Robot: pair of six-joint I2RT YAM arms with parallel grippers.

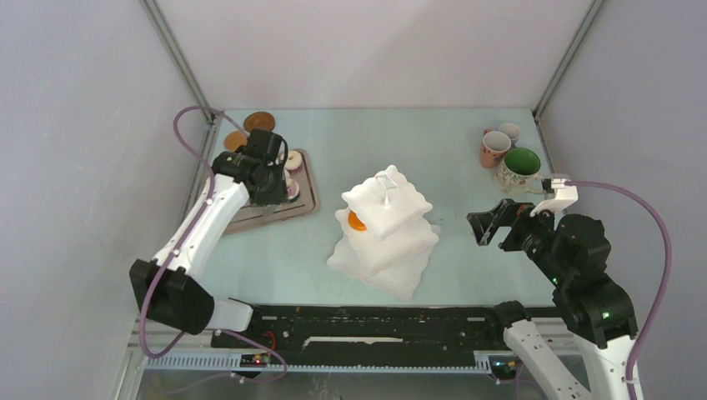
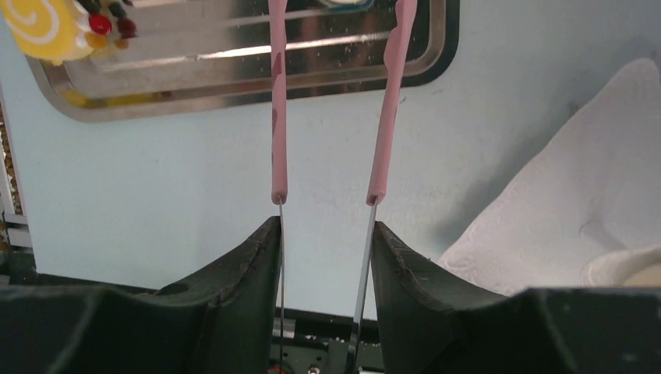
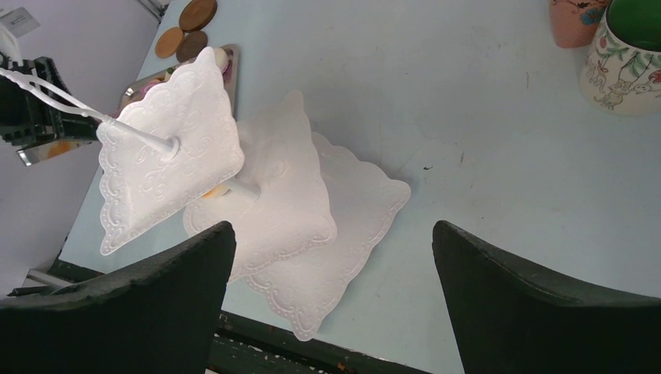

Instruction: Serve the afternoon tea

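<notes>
A pair of pink-tipped metal tongs (image 2: 277,140) sits between the black fingers of my left gripper, its two arms spread apart. Nothing shows between the pink tips, which reach over the metal tray (image 1: 310,198) of pastries at the left. On that tray I see a pale doughnut (image 1: 294,160) and, in the left wrist view, a yellow swirl cake (image 2: 39,29). A white tiered stand (image 1: 367,196) occupies the middle of the table, with an orange piece (image 1: 357,222) on its middle tier. Empty and open, my right gripper (image 1: 492,237) hovers right of the stand.
Brown discs, among them a dark one (image 1: 259,121), lie behind the tray. At the back right, a green-lined mug (image 1: 518,165) stands with a pink cup (image 1: 494,146) and a small white cup (image 1: 509,131). The table's back middle is clear.
</notes>
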